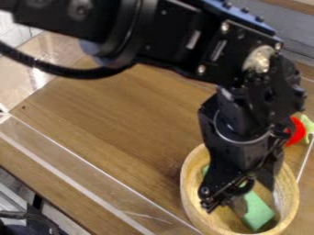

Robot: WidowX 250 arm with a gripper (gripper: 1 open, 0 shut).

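Observation:
My black gripper (240, 184) reaches down into a round light wooden bowl (192, 188) at the lower right. A green block (258, 214) lies in the bowl, partly hidden behind the gripper's fingers. The fingertips are mostly hidden; the gripper appears closed around part of the block, though the contact is hard to see.
A red object (296, 131) and a pale green item (307, 125) sit at the right behind the gripper. The wooden table (110, 119) is clear at the middle left, with a clear plastic edge strip along its near left side.

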